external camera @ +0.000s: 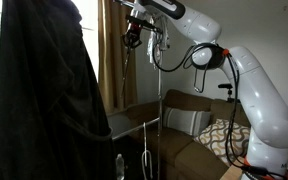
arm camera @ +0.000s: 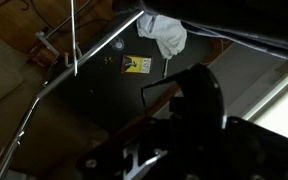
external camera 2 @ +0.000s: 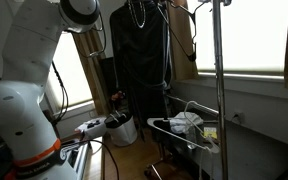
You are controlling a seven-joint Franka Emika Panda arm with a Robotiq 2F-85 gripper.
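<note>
A dark garment (external camera: 49,95) hangs large along the left of exterior view 1. The same dark cloth (external camera 2: 139,50) hangs from the rack in exterior view 2. My gripper (external camera: 132,40) is high up, pointing down, to the right of the garment and apart from it in that view. In the wrist view the black fingers (arm camera: 196,95) look closed together, and I see nothing between them. Dark fabric (arm camera: 244,25) crosses the top right of the wrist view. Exterior view 2 does not show the gripper clearly.
A metal pole (external camera 2: 220,90) stands upright near the rack. Below lies a dark shelf (arm camera: 94,90) with a white cloth (arm camera: 164,35) and a yellow card (arm camera: 136,65). A brown sofa (external camera: 189,155) with cushions stands behind.
</note>
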